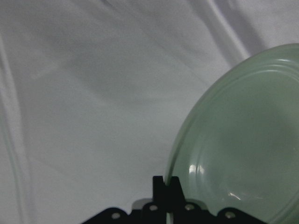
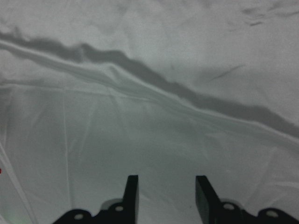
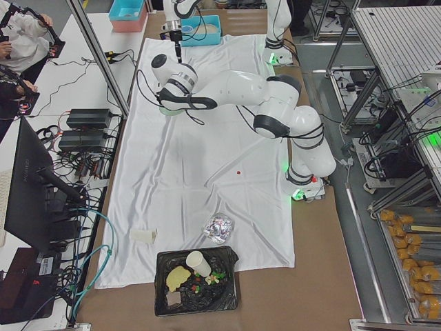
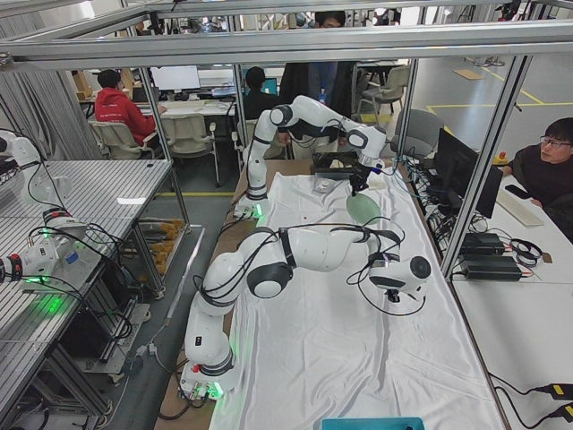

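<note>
My left gripper is shut on the rim of a pale green plate (image 1: 238, 140), which fills the right of the left wrist view. In the camera right view that gripper (image 4: 359, 186) holds the plate (image 4: 363, 210) raised over the white cloth; in the camera left view the arm mostly hides both. My right gripper is open over bare cloth with nothing between its fingers. In the camera right view it (image 4: 394, 294) hangs over the nearer half of the cloth, partly hidden by its arm.
A blue bin (image 3: 211, 38) stands at one end of the table. At the other lie a foil bundle (image 3: 218, 227), a pale block (image 3: 143, 235) and a black tray (image 3: 231, 296) with a white cup and small items. The cloth between is mostly clear.
</note>
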